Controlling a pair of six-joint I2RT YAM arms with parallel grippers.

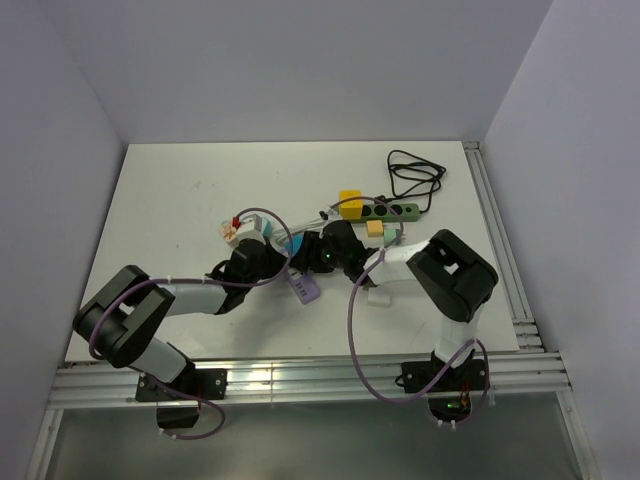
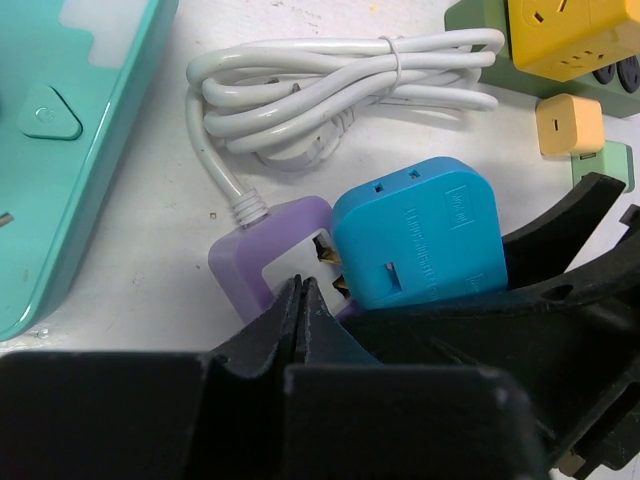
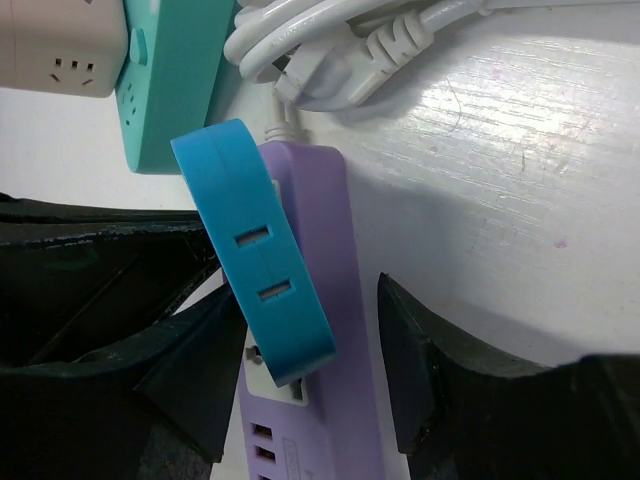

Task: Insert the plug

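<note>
The blue plug (image 2: 420,236) (image 3: 243,210) sits tilted over the purple power strip (image 2: 240,270) (image 3: 330,240), at a socket with dark openings beside it; how deep its pins are is hidden. My left gripper (image 1: 276,258) is shut, its tips at the strip's socket face. My right gripper (image 1: 308,250) is part open around the strip's sides, close to the plug; in the right wrist view no contact of both fingers with the plug shows.
A teal strip (image 2: 70,170), coiled white cable (image 2: 330,80), green strip with yellow plug (image 1: 350,203), orange block (image 1: 375,228) and black cable (image 1: 415,175) lie around. The back left of the table (image 1: 190,180) is clear.
</note>
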